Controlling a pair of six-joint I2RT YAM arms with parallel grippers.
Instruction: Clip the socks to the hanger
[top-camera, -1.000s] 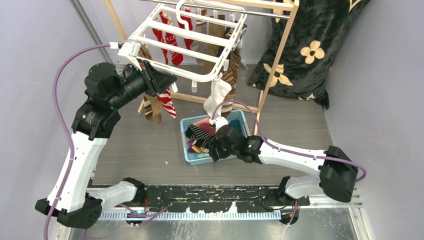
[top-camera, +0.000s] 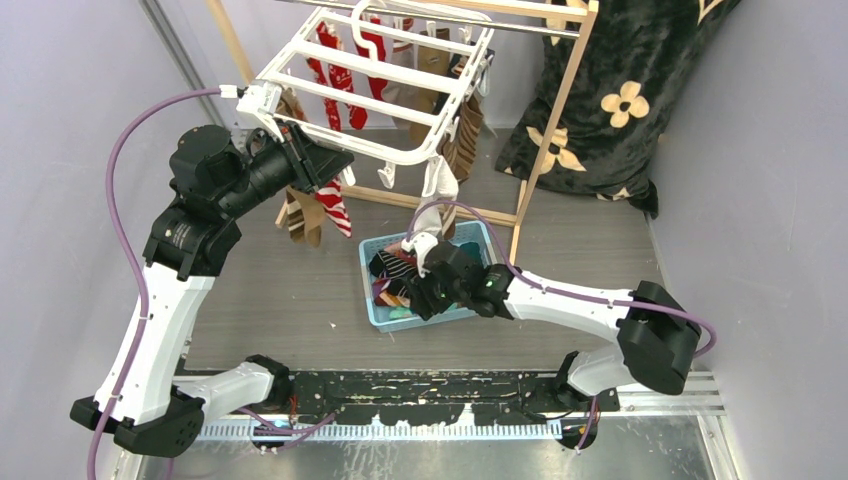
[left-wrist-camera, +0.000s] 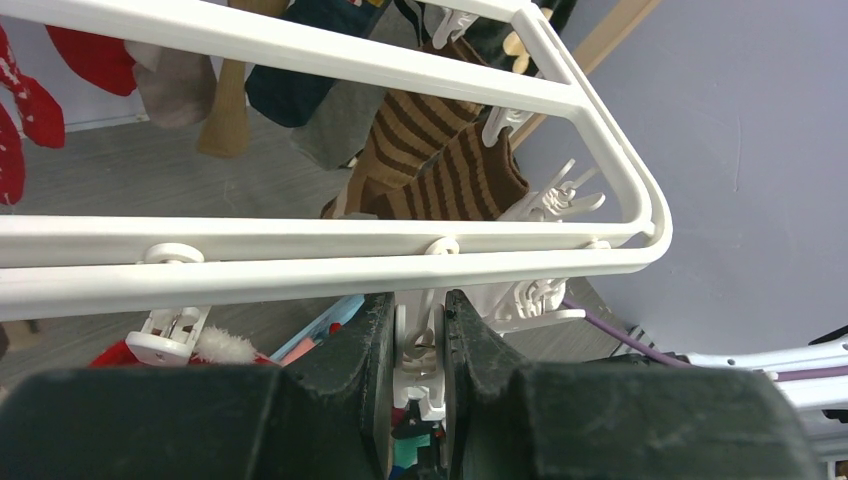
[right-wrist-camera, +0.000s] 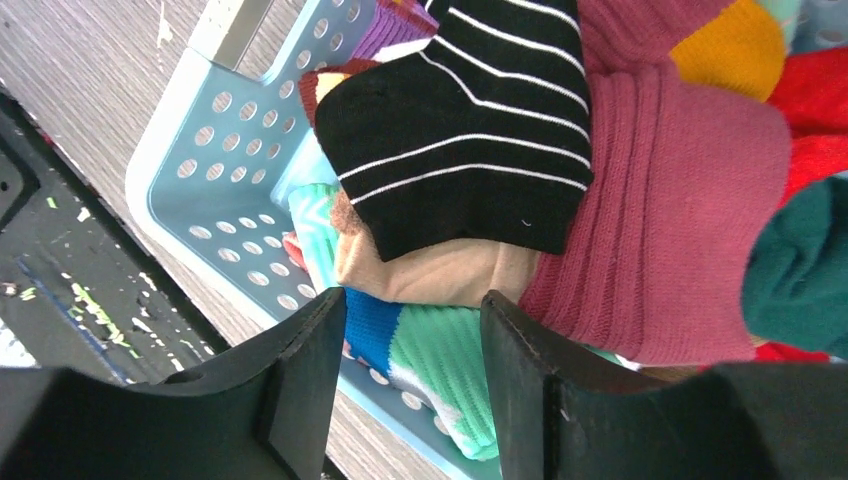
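Observation:
The white clip hanger (top-camera: 300, 125) hangs from the rack, and several socks dangle from its clips. My left gripper is shut on a white clip (left-wrist-camera: 418, 360) below the hanger's front bar. A white sock (top-camera: 438, 183) hangs at the front right corner. Another clip (top-camera: 387, 176) on the front bar hangs with nothing in it. Over the blue basket (right-wrist-camera: 215, 185) my right gripper stands open, with no sock gripped. Ahead of its fingers lie a black sock with white stripes (right-wrist-camera: 480, 130), a beige one (right-wrist-camera: 430, 272) and a green-and-blue one (right-wrist-camera: 440, 355).
Maroon (right-wrist-camera: 670, 210) and teal (right-wrist-camera: 805, 270) socks fill the basket's other side. Wooden rack legs (top-camera: 550, 130) stand behind and right of the basket. A dark flowered cushion (top-camera: 615, 90) leans at the back right. Bare floor (top-camera: 270, 300) lies left of the basket.
My right gripper has shifted a little to the left over the basket. The white sock and the empty clip sway. My left arm has stayed in place.

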